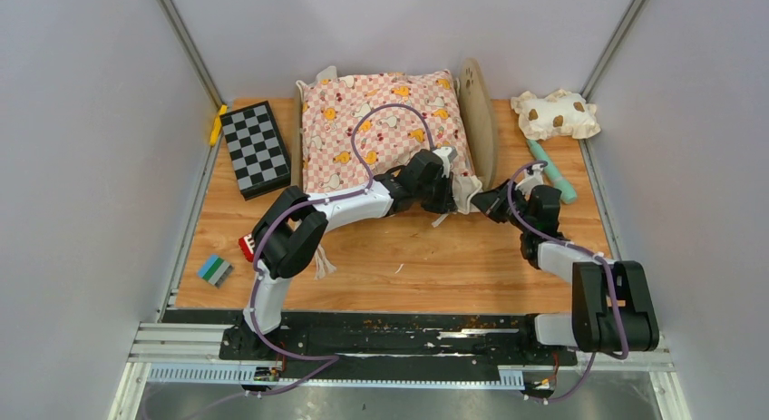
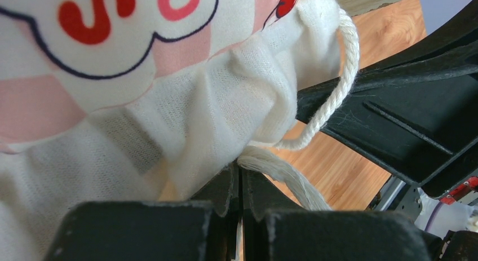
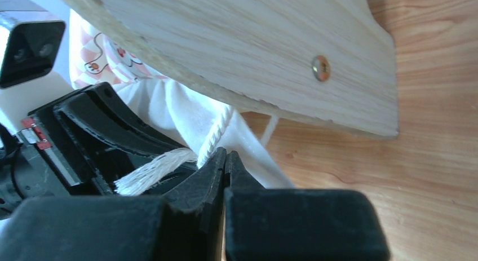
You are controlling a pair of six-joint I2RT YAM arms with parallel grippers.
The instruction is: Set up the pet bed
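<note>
The pet bed's checkered pink cushion [image 1: 376, 121] with white fabric edging lies between two wooden side panels; the right panel [image 1: 478, 121] stands tilted. At the cushion's front right corner, my left gripper is shut on a white cord [image 2: 282, 173], whose frayed end [image 3: 155, 171] sticks out past the fingers. The cord curves in a loop [image 2: 344, 75] from the corner. My right gripper is shut, with nothing visible gripped. In the left wrist view its tip reaches the loop, and the cord crosses in front of its fingers [image 2: 406, 97].
A checkerboard box [image 1: 256, 150] stands left of the bed. A small frilled pillow [image 1: 555, 115] and a teal roll [image 1: 552, 170] lie at the right. Another cord tassel [image 1: 323, 262] hangs at the bed's front left. The front middle of the table is mostly clear.
</note>
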